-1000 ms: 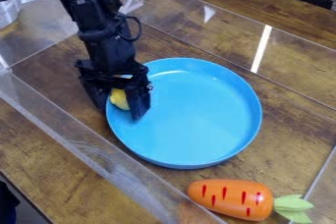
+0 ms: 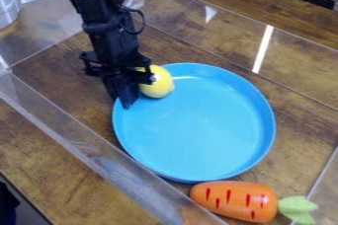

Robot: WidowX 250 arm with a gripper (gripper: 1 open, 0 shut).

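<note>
My black gripper (image 2: pixel 126 88) is over the left edge of the blue plate (image 2: pixel 193 130), fingers pointing down near the rim, shut. A yellow round object (image 2: pixel 160 79) sits at the plate's upper-left edge, just right of the fingers and partly behind the gripper; whether they touch cannot be told.
An orange toy carrot (image 2: pixel 235 199) with green leaves lies below the plate at the front right. Clear walls surround the wooden surface (image 2: pixel 59 130). The area behind and to the right of the plate is clear.
The yellow object, mostly under the gripper a second ago, now shows to its right and higher. The plate shifted slightly right. The gripper has moved slightly.
</note>
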